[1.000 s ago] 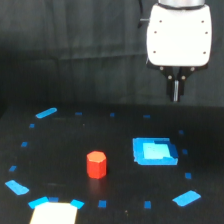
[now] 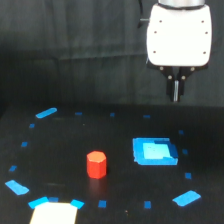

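A red block [image 2: 96, 165] with a six-sided outline stands on the dark table, left of centre. To its right lies a blue square piece [image 2: 139, 147] with a paler blue and white middle. My gripper [image 2: 176, 97] hangs below the white arm housing at the upper right, well above the table and apart from both objects. Its dark fingers are small against the dark backdrop. Whether they are open or shut does not show clearly, and no object is visible at their tips.
A whitish piece [image 2: 55, 214] with blue tape at its upper corners is cut off by the bottom left border. Small blue squares dot the table, with blue strips [image 2: 186, 198] near the edges. Bare table [image 2: 117, 180] lies right of the red block.
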